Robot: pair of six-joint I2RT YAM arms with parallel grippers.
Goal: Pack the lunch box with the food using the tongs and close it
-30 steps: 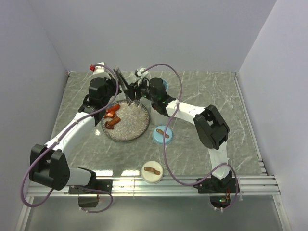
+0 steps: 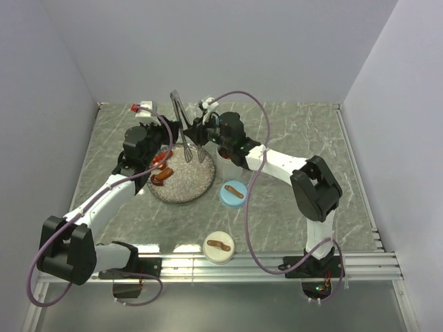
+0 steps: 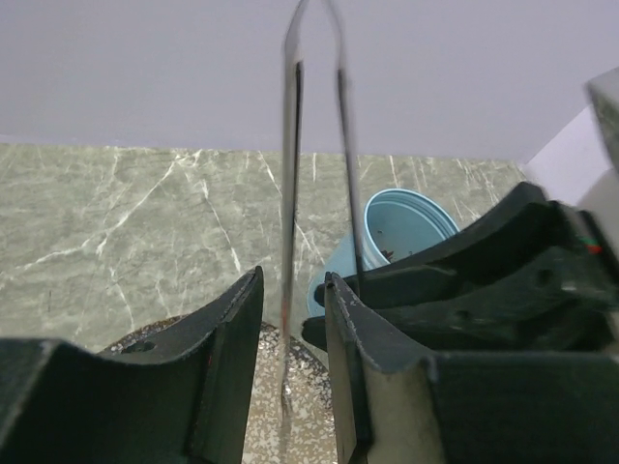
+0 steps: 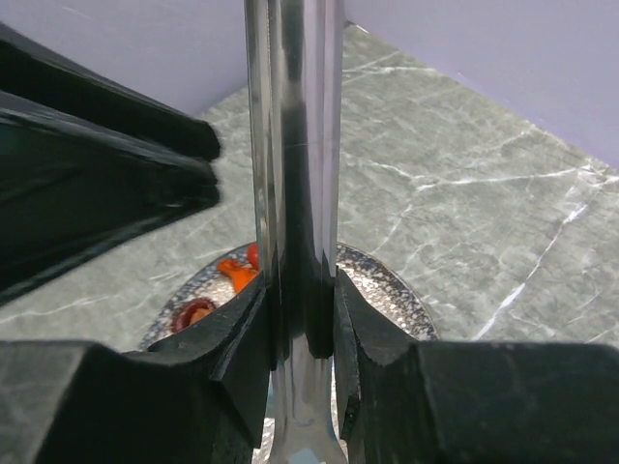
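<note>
Metal tongs (image 2: 178, 114) stand upright above the round speckled plate (image 2: 201, 187), their two legs spread. My right gripper is shut on one leg of the tongs (image 4: 300, 155). From the left, my left gripper stands open, with the other leg of the tongs (image 3: 289, 184) passing through the gap between its fingers. Both grippers are close together over the plate's far edge. Reddish-orange food pieces (image 2: 161, 176) lie on the plate's left side, partly hidden by the left arm.
A blue cup (image 3: 414, 222) stands behind the right gripper. A blue round lid with a brown handle (image 2: 233, 194) is right of the plate, and a white one (image 2: 219, 247) sits at the front edge. The right side of the table (image 2: 304, 131) is otherwise free.
Over the last second my left gripper has shifted slightly right and nearer, and the tongs' legs look farther apart. The right arm's elbow has swung to the right while its gripper stays near the tongs.
</note>
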